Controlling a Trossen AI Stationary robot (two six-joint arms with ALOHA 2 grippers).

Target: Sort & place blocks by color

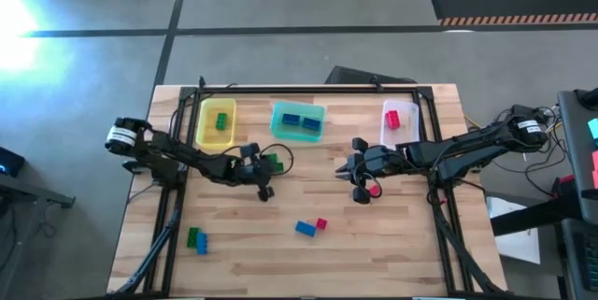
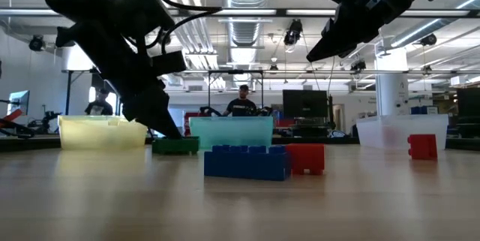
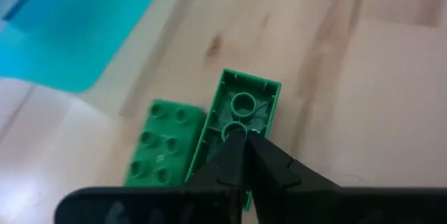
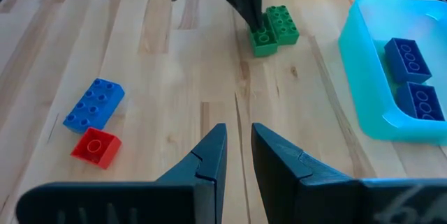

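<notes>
Two green blocks lie side by side on the table: one studs up (image 3: 164, 144), the other hollow side up (image 3: 241, 107). Over the hollow one, my left gripper is shut, its fingertips together with nothing between them. How deep the tips reach into the hollow I cannot tell. My right gripper hovers over the table, a narrow empty gap between its fingers. A blue block (image 4: 96, 104) touches a red block (image 4: 96, 147) at the front middle. Another green block (image 1: 192, 237) and blue block (image 1: 201, 243) sit together at front left.
Along the back stand a yellow bin (image 1: 230, 104) holding a green block, a teal bin (image 1: 320, 110) with two blue blocks, and a clear bin (image 1: 404, 138) with red in it. One red block (image 1: 376, 191) is partly under the right gripper. The front right is clear.
</notes>
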